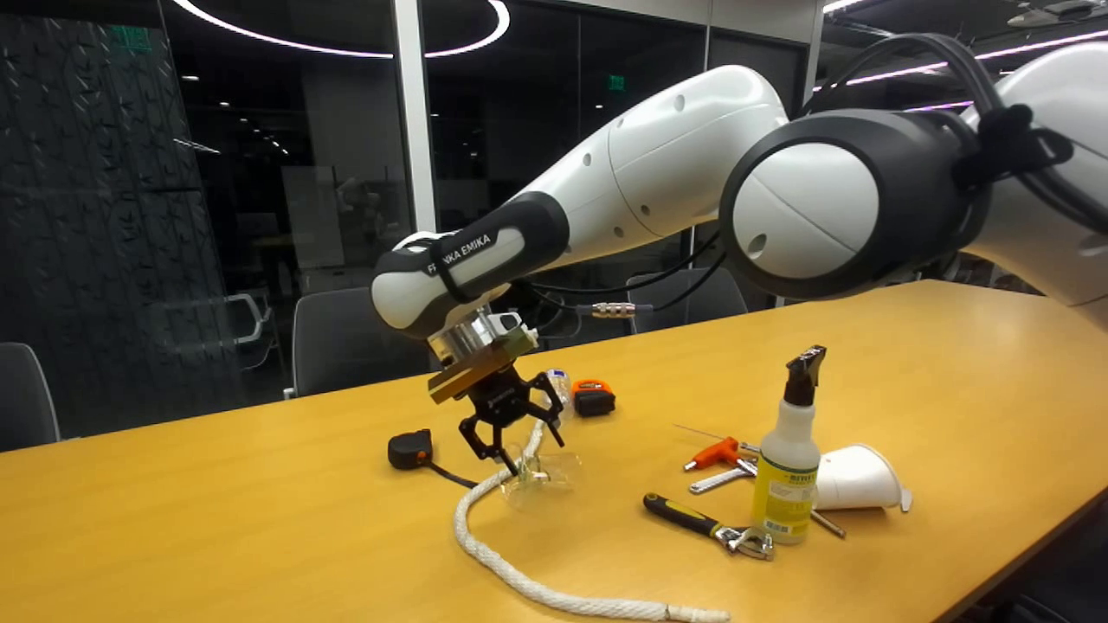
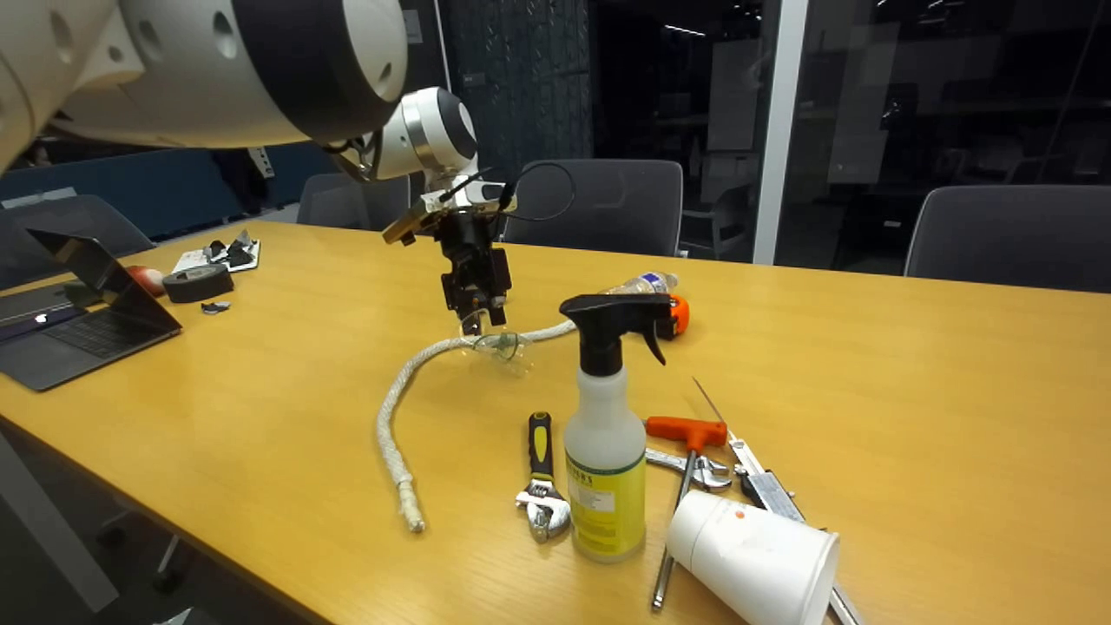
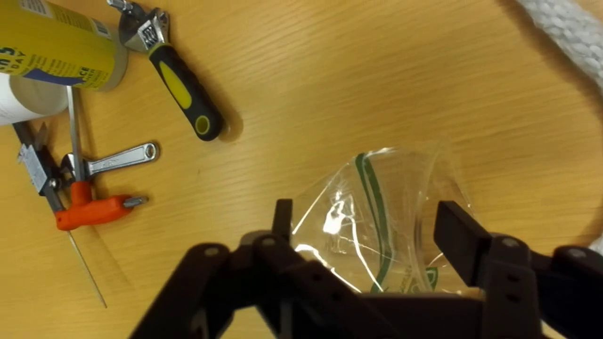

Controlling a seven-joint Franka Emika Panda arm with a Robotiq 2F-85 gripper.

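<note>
A clear plastic bag with a green stripe lies on the table, close to the white rope. My gripper is above the bag, its fingers apart on either side of it in the wrist view. The fingers look near the plastic; whether they touch it I cannot tell. In exterior view 1 the gripper points down at the bag, and in exterior view 2 the see-through bag shows just below the fingertips. The bag's near part is hidden behind the gripper in the wrist view.
A spray bottle, an adjustable wrench, a red-handled tool and a white cup crowd one side. Behind the gripper are a plastic bottle and an orange-black tape measure. A black tape measure lies to the left.
</note>
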